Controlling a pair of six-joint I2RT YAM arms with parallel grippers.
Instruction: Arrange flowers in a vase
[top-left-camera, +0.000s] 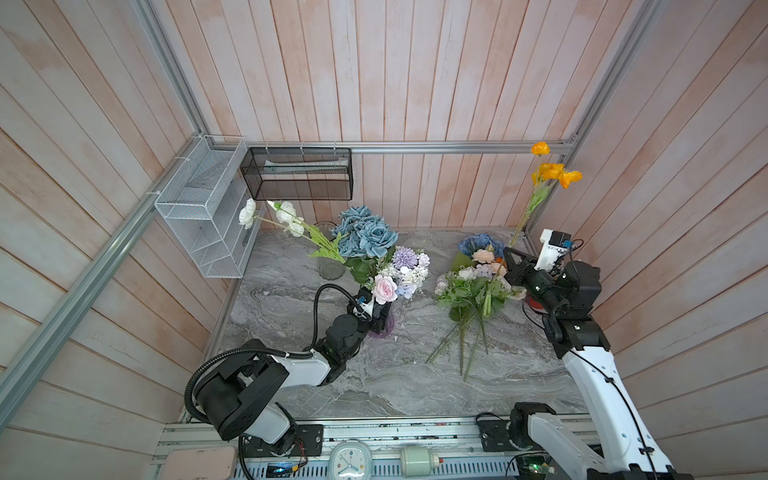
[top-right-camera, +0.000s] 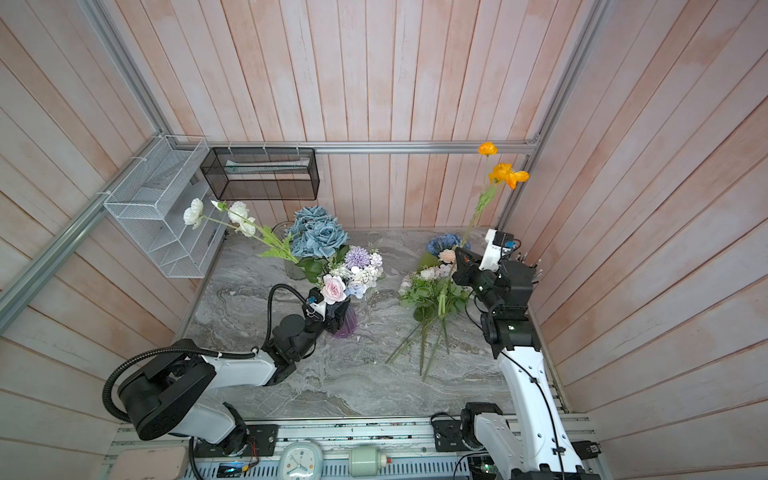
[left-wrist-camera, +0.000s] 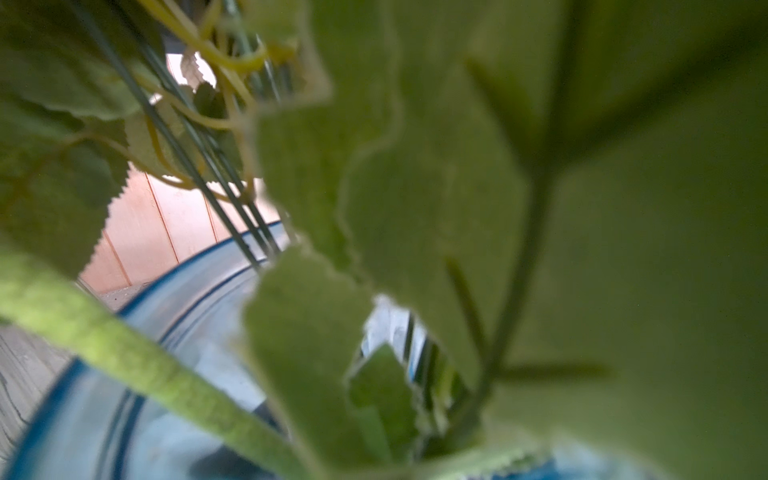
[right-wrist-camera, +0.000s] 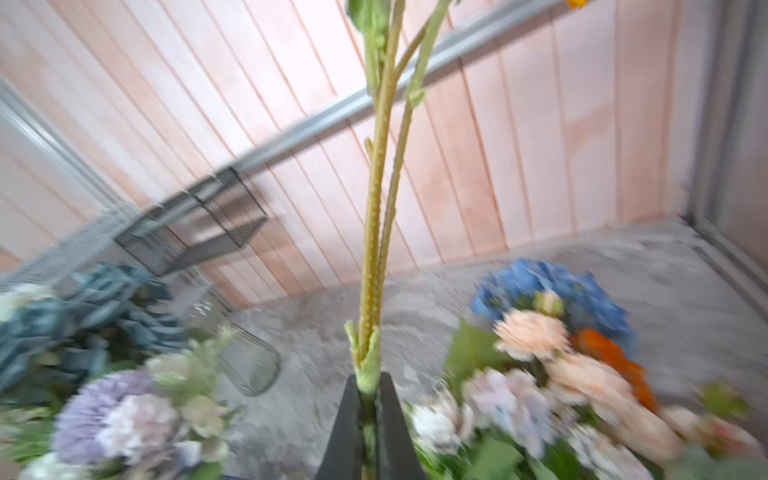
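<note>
Upright in my right gripper is the stem of orange-yellow flowers (top-left-camera: 549, 171); both fingers are shut on its green lower part. The blooms rise above the back right of the table. A purple vase (top-left-camera: 387, 321) stands left of centre, filled with a mixed bouquet (top-left-camera: 397, 273) of pink, lilac and white blooms. My left gripper (top-left-camera: 374, 307) is at the vase's upper part, under the blooms. Leaves (left-wrist-camera: 448, 184) fill the left wrist view, with a blue-edged vase rim (left-wrist-camera: 176, 280) behind; the left fingers and anything between them are hidden.
Loose flowers (top-left-camera: 473, 297) lie right of centre, stems toward the front. Behind the vase are blue roses (top-left-camera: 366, 232) and an empty glass jar (top-left-camera: 332, 267). Wire baskets (top-left-camera: 297, 173) hang at the back left. Table between the bouquet and the loose flowers is clear.
</note>
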